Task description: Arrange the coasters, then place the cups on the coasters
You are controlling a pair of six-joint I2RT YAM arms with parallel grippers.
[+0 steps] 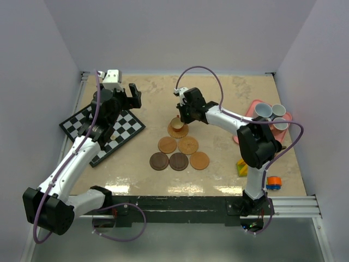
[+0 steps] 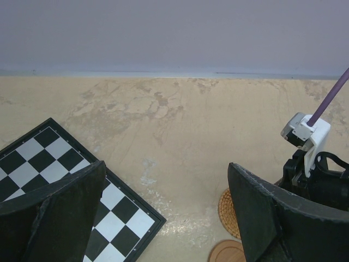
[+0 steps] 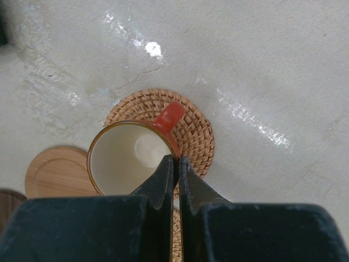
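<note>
The cup (image 3: 126,154), brown-rimmed with a pale inside and a red handle, appears in the right wrist view over part of a round woven coaster (image 3: 197,139). My right gripper is shut on its rim, the wall passing between the fingertips. From the top view, the cup (image 1: 176,124) overlaps the back part of that coaster (image 1: 179,135); whether its base touches cannot be told. Over by the checkered board, my left gripper stands open and empty.
More coasters lie in front: two lighter rounds, a tan one (image 1: 199,160) and two dark ones (image 1: 159,161). A checkered board (image 1: 127,126) is at left. Several cups occupy a pink tray (image 1: 253,109) at right. The back middle of the table is clear.
</note>
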